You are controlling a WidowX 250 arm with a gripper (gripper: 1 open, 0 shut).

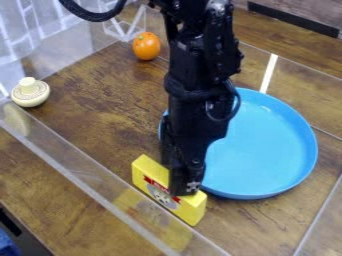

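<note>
A black robot gripper (181,165) hangs from the top centre, its tips low over a yellow box (187,205) with a red and white label, which lies on the wooden table. The tips overlap the box's upper part; whether they touch it or are open or shut I cannot tell.
A blue plate (274,150) lies right of the gripper, partly behind it. An orange fruit (147,47) is at the back left and a white mushroom (30,92) at the left.
</note>
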